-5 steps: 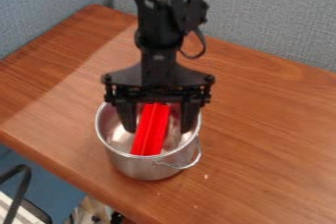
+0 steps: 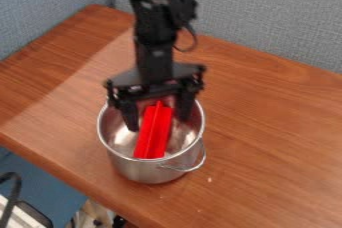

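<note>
A steel pot [image 2: 143,169] with a wire handle stands on the wooden table near its front-left edge. Inside it lies a long red object [image 2: 152,133], tilted along the pot's depth. The black gripper [image 2: 156,105] is open over the pot's mouth, its two fingers spread toward either side of the red object, their tips low at or just inside the rim. Whether they touch anything is hard to tell.
Bare wooden table [image 2: 267,132] extends to the right and behind the pot. Grey padded walls [image 2: 274,17] border the back and left. Cables show beyond the front-left edge.
The arm has shifted and tilted slightly to the left, its gripper moving a little up from where it was. The pot and red object look unmoved.
</note>
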